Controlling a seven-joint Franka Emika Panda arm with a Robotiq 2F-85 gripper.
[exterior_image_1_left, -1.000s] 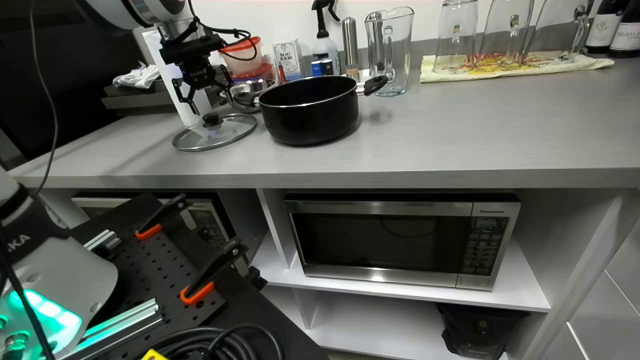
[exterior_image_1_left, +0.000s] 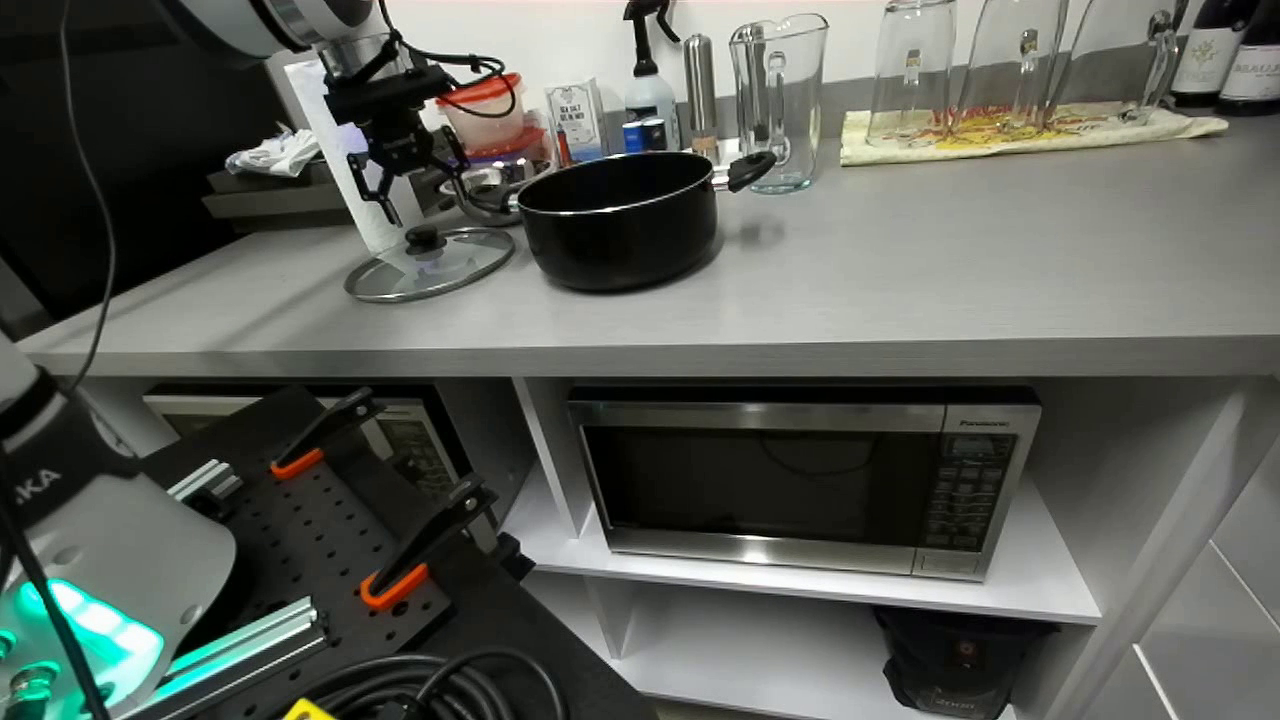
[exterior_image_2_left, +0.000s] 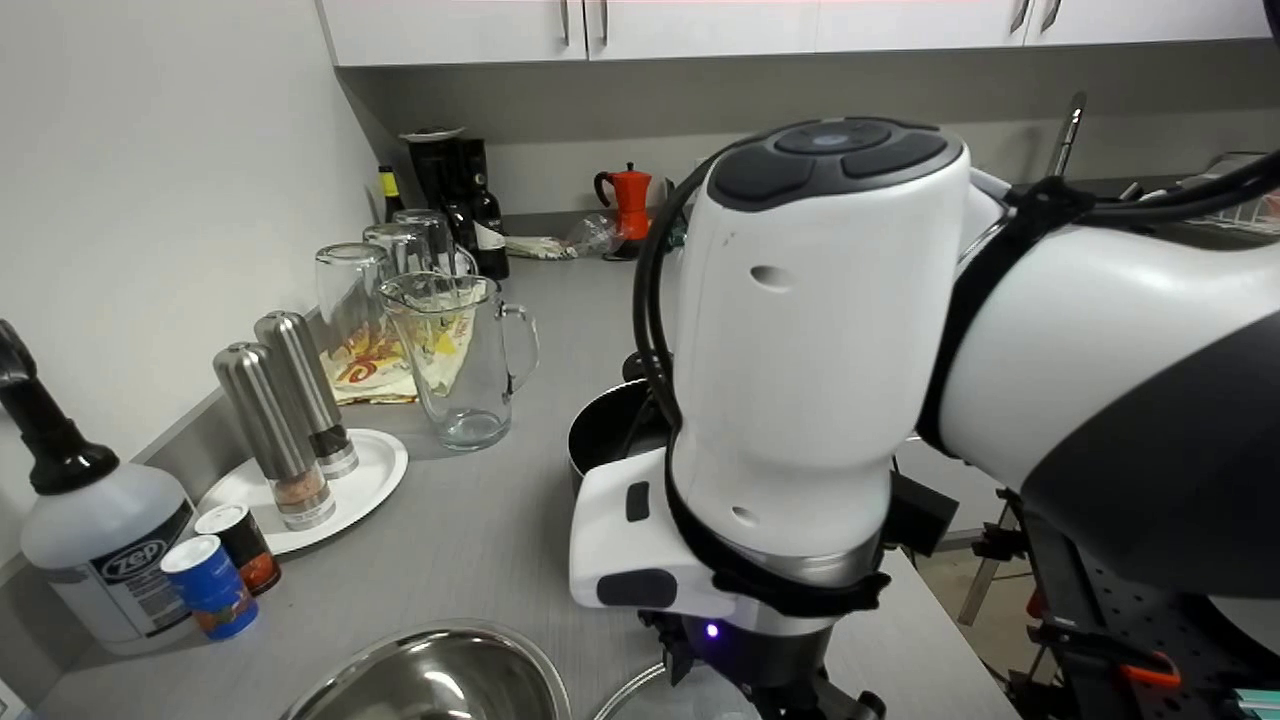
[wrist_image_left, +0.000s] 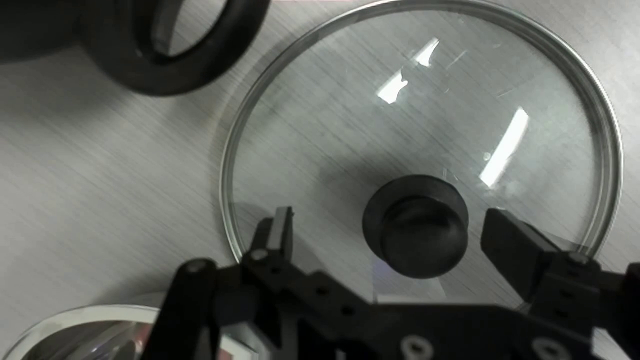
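A glass lid with a metal rim (wrist_image_left: 456, 78) lies flat on the counter, its black knob (wrist_image_left: 424, 237) facing up. My gripper is open above the lid, and in the wrist view the knob appears between its two spread fingers, nearer the right one. From the first exterior view, the gripper (exterior_image_1_left: 420, 198) hangs over the lid (exterior_image_1_left: 444, 266) with its fingertips clear of the knob. Just to the right of the lid stands a black pot (exterior_image_1_left: 618, 234), uncovered, with a handle at each side.
Behind the lid is a steel bowl (exterior_image_2_left: 444, 684). A glass pitcher (exterior_image_1_left: 780, 108), a spray bottle (exterior_image_1_left: 650, 96) and upturned glass mugs (exterior_image_1_left: 912, 72) stand along the wall. Right of the pot, the front counter (exterior_image_1_left: 960, 264) is clear.
My gripper has shifted very slightly to the right in the first exterior view. Lid and pot have stayed where they were.
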